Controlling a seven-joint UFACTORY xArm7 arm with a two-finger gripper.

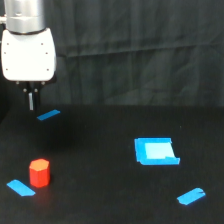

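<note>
My gripper [31, 101] hangs at the upper left below the white arm housing [28, 57]. Its fingers are small and dark against the black backdrop, so I cannot tell how they stand. Nothing large shows at their tips. On the black table at the lower left stands a red-orange block [39, 173] with a hexagonal top, well below the gripper in the picture and apart from it. Right of centre lies a blue-bordered square with a white middle [158, 151].
Blue strips lie at the lower left [20, 188], near the gripper [48, 115] and at the lower right [191, 196]. A dark curtain [140, 50] hangs behind the table. Much of the table's middle is bare.
</note>
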